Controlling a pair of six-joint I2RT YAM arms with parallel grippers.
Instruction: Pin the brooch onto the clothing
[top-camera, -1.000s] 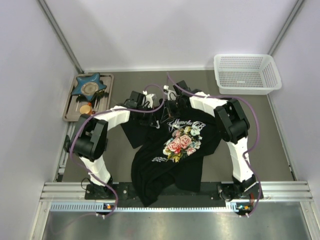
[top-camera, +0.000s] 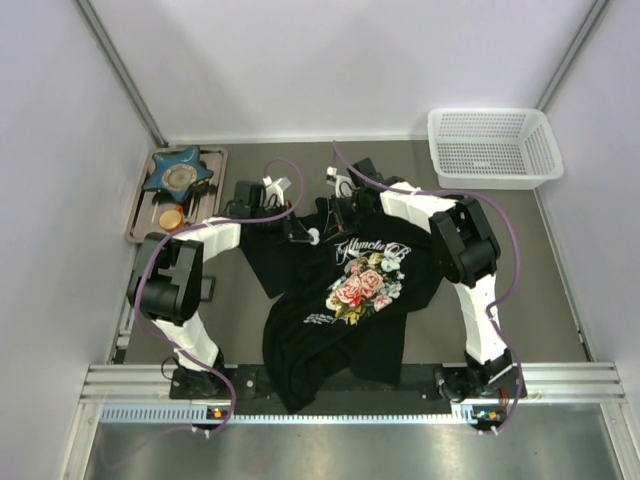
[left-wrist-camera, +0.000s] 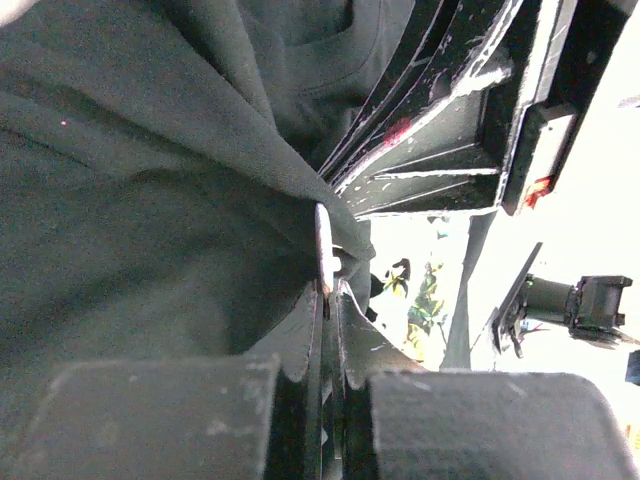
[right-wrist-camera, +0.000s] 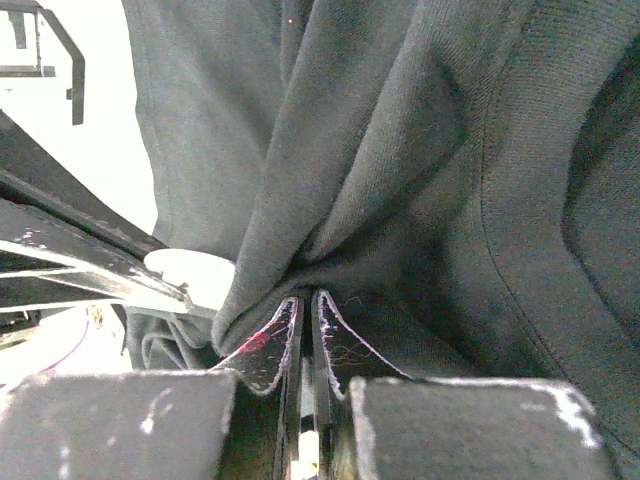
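Observation:
Black clothing with a floral print and white script is spread mid-table, folded cloth filling both wrist views. Near its upper middle my left gripper is shut at a small pale piece, probably the brooch, seen edge-on at its fingertips. In the right wrist view the pale oval lies by a cloth fold, beside the other gripper's fingers. My right gripper is shut at the fold just right of it; whether cloth is pinched is unclear. Whether the pin is through the fabric is hidden.
A metal tray with a blue star-shaped dish and small items stands at the left. An empty white basket is at the back right. Bare table shows at the far right and near left.
My left gripper and arm have moved slightly leftward in the top view. The right arm stays nearly still, and the clothing looks unchanged.

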